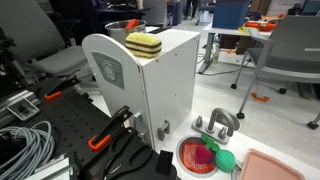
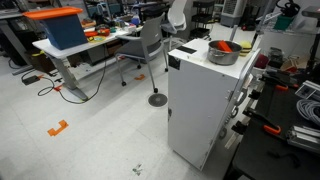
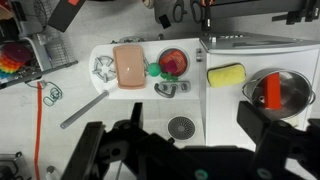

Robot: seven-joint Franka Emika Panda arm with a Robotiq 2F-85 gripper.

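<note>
From above in the wrist view, my gripper has its two dark fingers wide apart, with nothing held between them. A yellow sponge (image 3: 226, 75) lies on the white cabinet top, left of a metal pot (image 3: 297, 92) that has an orange-red object (image 3: 272, 92) inside. The sponge (image 1: 143, 44) shows dark stripes along its side in exterior view 1. In a round sink sits a red basket (image 1: 197, 164) with a dark pink item (image 1: 204, 154). A green round thing (image 1: 225, 160) lies beside it. The gripper appears in neither exterior view.
The white cabinet (image 1: 170, 90) rises beside the sink counter. A faucet (image 1: 220, 124) stands behind the basket, and a peach-coloured board (image 1: 268, 168) lies to its right. A dish rack (image 3: 48, 48) is at the wrist view's left. Open floor (image 2: 95, 120) lies left of the cabinet.
</note>
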